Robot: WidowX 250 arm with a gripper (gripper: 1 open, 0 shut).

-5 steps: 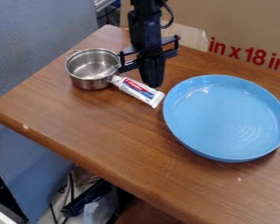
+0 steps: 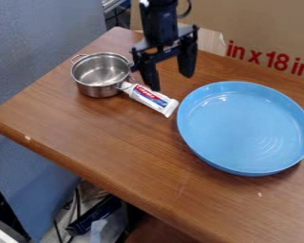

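A steel pot (image 2: 100, 74) stands on the wooden table (image 2: 91, 142) at the upper left. A toothpaste tube (image 2: 149, 98) lies diagonally beside it, its upper end at the pot's right side. A blue plate (image 2: 245, 128) lies to the right. Above and behind the tube is my black gripper (image 2: 165, 68), open, with its two fingers apart and no object visible between them.
A cardboard box (image 2: 262, 38) stands behind the table at the back right. The front left of the table is bare. A grey partition (image 2: 28, 57) is beyond the left edge.
My gripper has shifted slightly and its fingers look wider apart than before. The pot, tube and plate have not moved.
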